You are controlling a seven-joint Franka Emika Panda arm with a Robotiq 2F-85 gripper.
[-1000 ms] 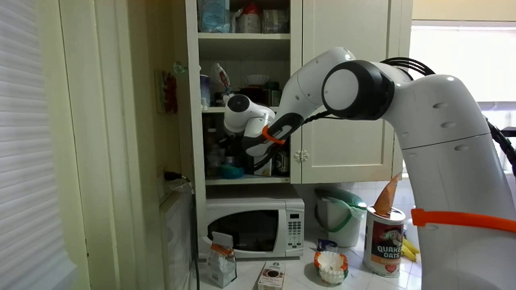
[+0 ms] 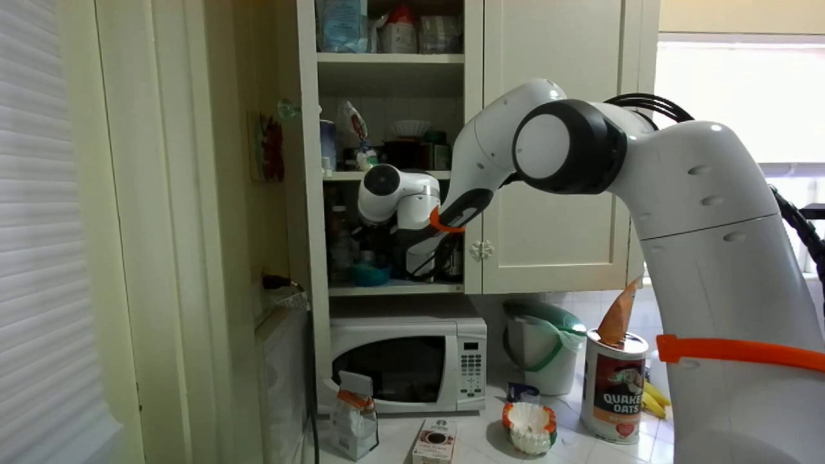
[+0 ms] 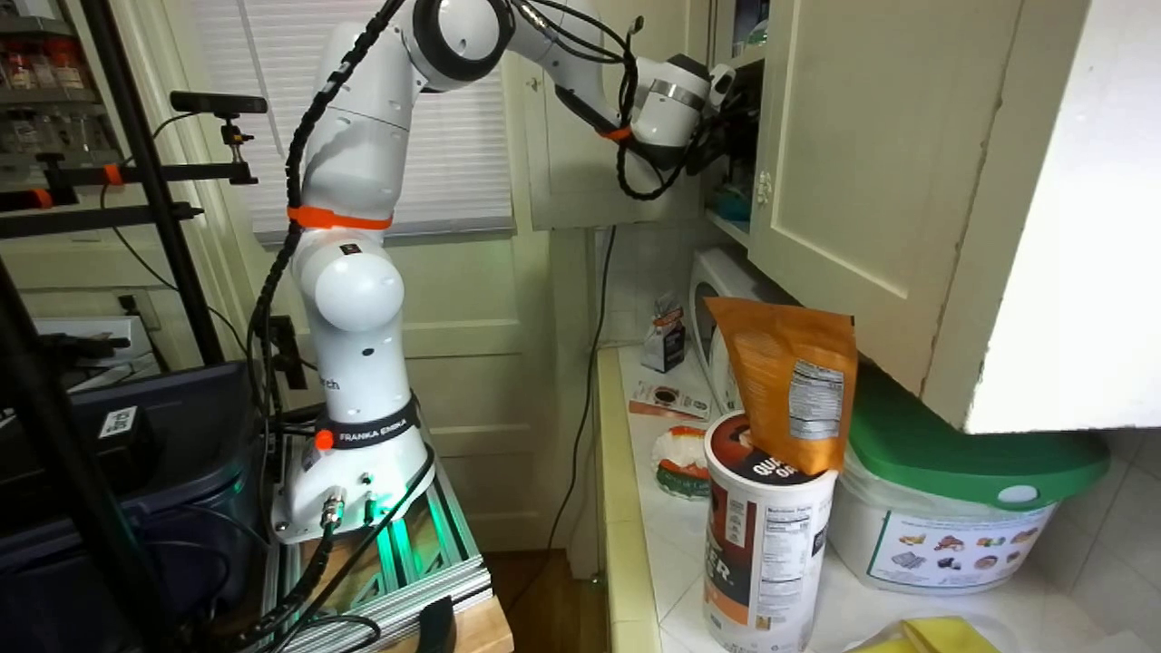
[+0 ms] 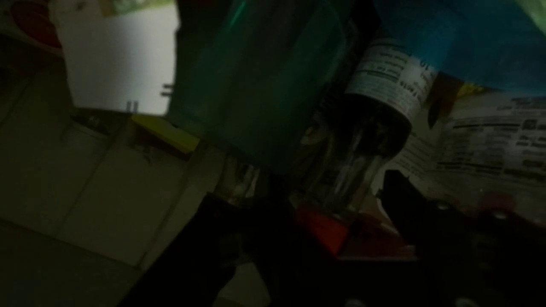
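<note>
My gripper is inside the bottom compartment of the open cupboard [image 2: 396,290]. Its dark fingers stand apart in the dim wrist view, so it is open. A bottle with a white label [image 4: 389,76] and a clear glassy part appears in and beyond the gap; contact cannot be made out. To its left is a green translucent container [image 4: 256,87], with a white packet [image 4: 120,61] farther left. A clear bag with printed text [image 4: 491,138] lies to the right. From outside, the arm's wrist hides the fingers.
Below the cupboard stands a white microwave [image 2: 398,363]. A blue bowl [image 2: 369,274] sits near the shelf's front edge. The half-open cupboard door [image 3: 871,185] hangs beside the arm. On the counter are an oats canister [image 2: 615,386], a coffee bag [image 2: 354,425] and a box [image 2: 434,442].
The arm's wrist has dropped slightly and its forearm link has turned, with the orange band shifting right and down. The counter items have stayed put.
</note>
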